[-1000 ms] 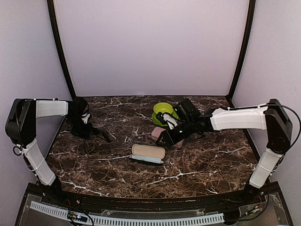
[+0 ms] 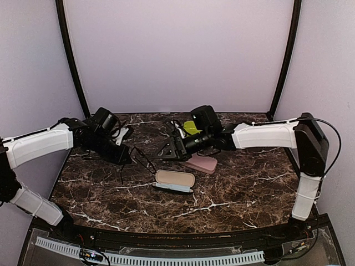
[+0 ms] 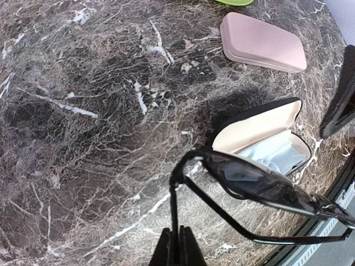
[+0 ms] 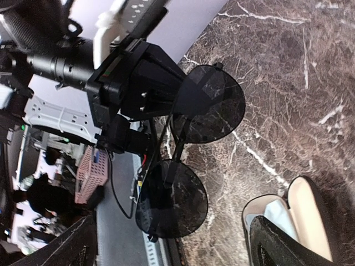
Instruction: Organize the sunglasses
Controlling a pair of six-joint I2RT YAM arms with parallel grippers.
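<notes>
Dark sunglasses (image 2: 145,161) hang in the air above the table. My left gripper is shut on one temple arm, and the dark lenses (image 3: 260,180) stretch away to the right in the left wrist view. To their right in the top view, my right gripper (image 2: 171,157) stands open and apart from them. Its fingers (image 4: 280,244) are spread wide with nothing gripped; both round lenses (image 4: 173,199) show beyond them. An open glasses case (image 2: 175,178) lies on the table below, its pale lining showing and a light blue cloth (image 3: 272,154) inside.
A closed pink case (image 2: 202,163) lies behind the open case, partly under the right arm. Green bowls (image 2: 191,127) stand farther back, partly hidden by that arm. The front of the marble table (image 2: 138,208) is clear.
My left arm has carried the sunglasses to the right, toward the middle. The right gripper has moved left, toward them. The open case has stayed in place.
</notes>
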